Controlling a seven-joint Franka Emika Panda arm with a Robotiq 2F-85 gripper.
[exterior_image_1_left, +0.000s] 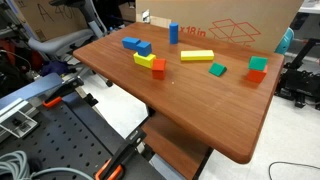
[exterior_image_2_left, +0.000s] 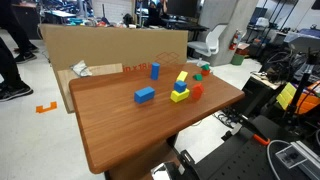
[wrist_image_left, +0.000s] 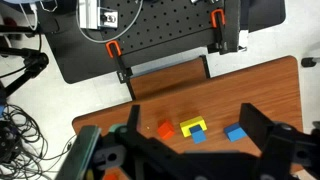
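Note:
In the wrist view, two dark fingers (wrist_image_left: 133, 118) of my gripper stand wide apart at the lower part of the picture, nothing between them. Beyond them on the brown table lie a red block (wrist_image_left: 165, 129), a yellow block (wrist_image_left: 193, 125), a blue block (wrist_image_left: 198, 136) close against the yellow one, and a separate blue block (wrist_image_left: 235, 131). An upright blue block (exterior_image_1_left: 173, 33), a long yellow block (exterior_image_1_left: 197, 56) and a flat green block (exterior_image_1_left: 217, 69) also occupy the table. At one edge, a green block (exterior_image_1_left: 258, 63) rests atop a red block (exterior_image_1_left: 256, 75).
A cardboard panel (exterior_image_2_left: 110, 49) stands along one table side. The brown table (exterior_image_2_left: 105, 125) has a broad bare area near one end. A black perforated platform (exterior_image_1_left: 70, 135) with orange-handled clamps (exterior_image_1_left: 112, 171) lies in front, across a gap; loose cables (wrist_image_left: 35, 140) lie on the floor.

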